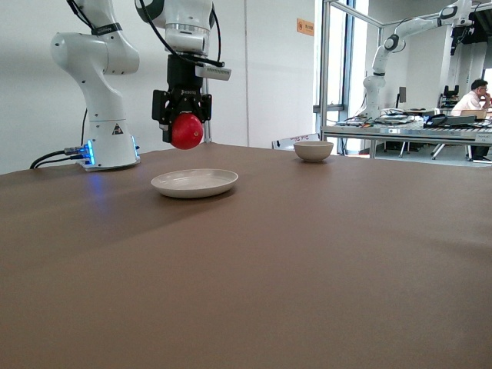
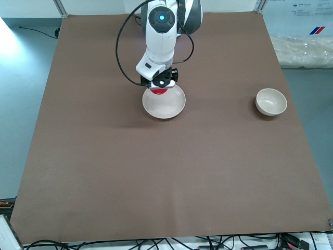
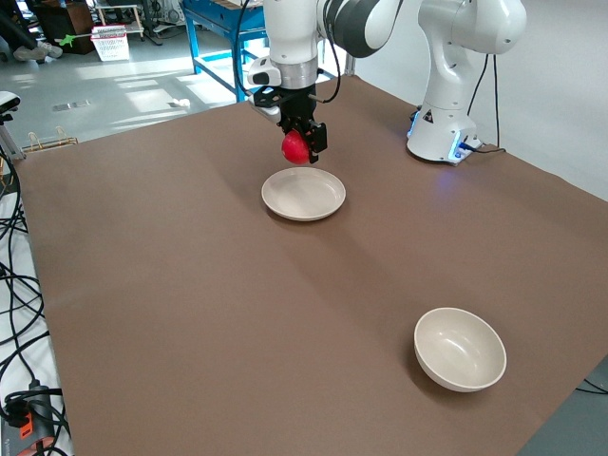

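Observation:
The gripper (image 1: 187,123) holds a red ball (image 1: 187,132), hanging above a white plate (image 1: 194,187) in the top view. In the left view the ball (image 2: 158,91) is mostly hidden under the arm, over the back of the plate (image 2: 164,107). In the right view the ball (image 3: 295,148) is just beyond and above the plate (image 3: 303,199). A white bowl (image 2: 270,102) stands apart to the right in the left view, nearer the camera in the right view (image 3: 460,350).
The brown table (image 2: 166,177) is otherwise clear across its front and left. Cables lie along the near edge in the left view. The robot's white arm base (image 3: 437,133) stands at the table's edge.

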